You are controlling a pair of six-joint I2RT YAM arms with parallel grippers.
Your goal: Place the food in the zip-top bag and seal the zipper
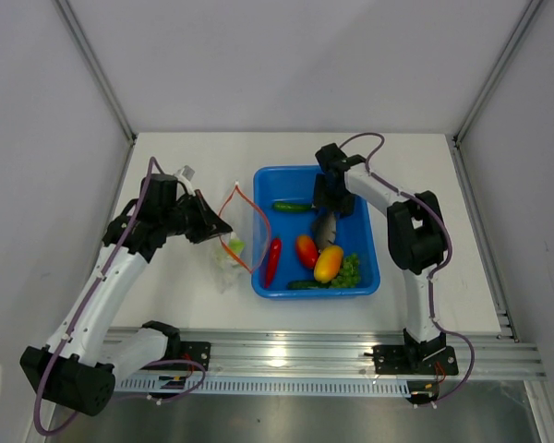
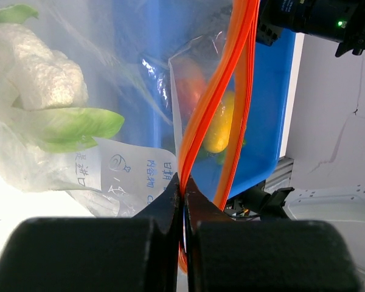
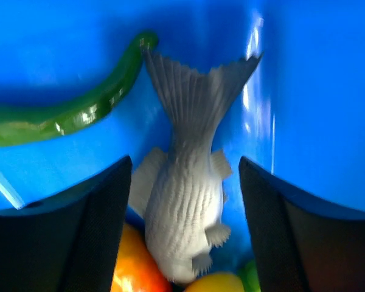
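Note:
The clear zip top bag [image 1: 258, 226] stands left of the blue tray, its orange-rimmed mouth gaping toward it. My left gripper is shut on the bag's orange zipper edge [image 2: 208, 103]. Inside the bag, a white-and-green vegetable [image 2: 39, 76] shows through the plastic. A grey fish [image 3: 185, 188] lies in the tray, tail toward the back. Over it is my right gripper, its fingers apart on either side of the fish's body and not visibly touching it. In the top view the right gripper [image 1: 333, 205] covers the tail.
The blue tray [image 1: 362, 242] also holds a green pepper [image 1: 294, 207], a red pepper [image 1: 273, 262], a red mango-like fruit [image 1: 306, 250], a yellow one [image 1: 329, 264], green grapes [image 1: 349, 271] and a cucumber [image 1: 307, 285]. Bare table lies right of the tray.

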